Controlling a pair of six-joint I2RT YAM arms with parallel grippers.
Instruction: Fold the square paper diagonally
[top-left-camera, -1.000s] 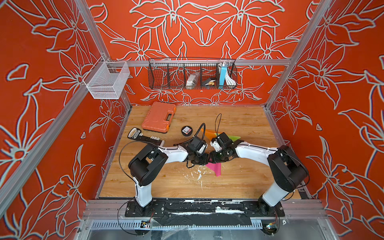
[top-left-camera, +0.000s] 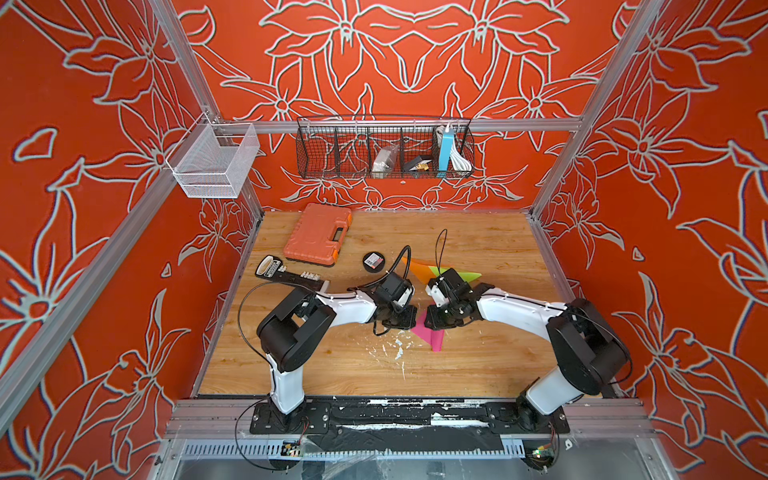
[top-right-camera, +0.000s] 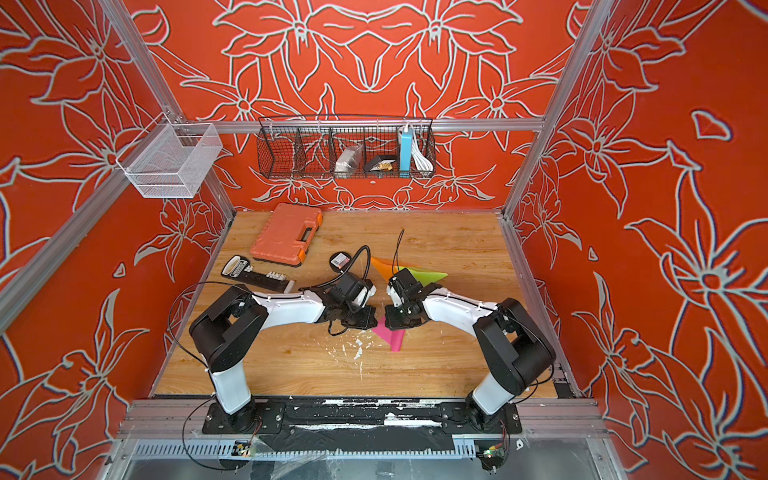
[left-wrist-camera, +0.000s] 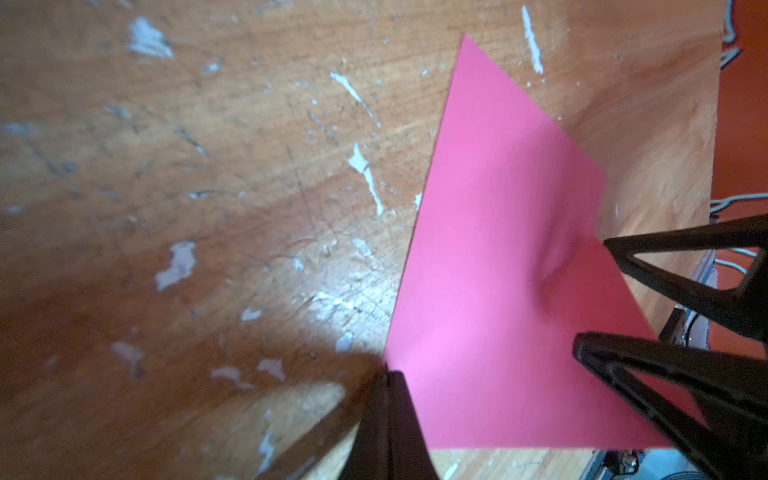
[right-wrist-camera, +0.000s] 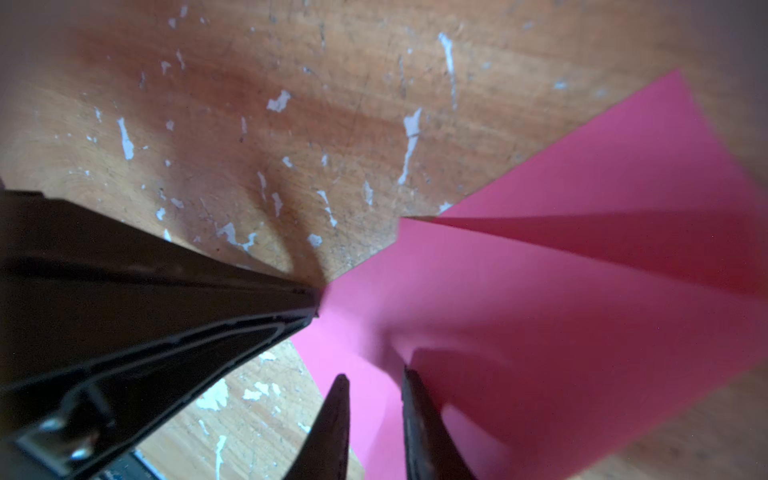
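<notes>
The pink square paper (left-wrist-camera: 496, 280) lies on the table between the two grippers. In the right wrist view a folded flap (right-wrist-camera: 560, 304) with a crease lies over part of it. My left gripper is shut, its tips down at the paper's edge; I cannot tell whether paper is between them. My right gripper has its fingers a little apart over the pink paper, with nothing visible held. It also shows at the right of the left wrist view, over the paper.
Orange and yellow-green papers (top-left-camera: 457, 274) lie just behind the arms. A black round item (top-left-camera: 373, 261), an orange case (top-left-camera: 316, 232) and a black tool (top-left-camera: 280, 273) sit at the back left. The table's front strip (top-left-camera: 488, 368) is clear.
My right gripper and arm have moved slightly to the right and toward the front, away from my left gripper. The left arm has stayed where it was.
</notes>
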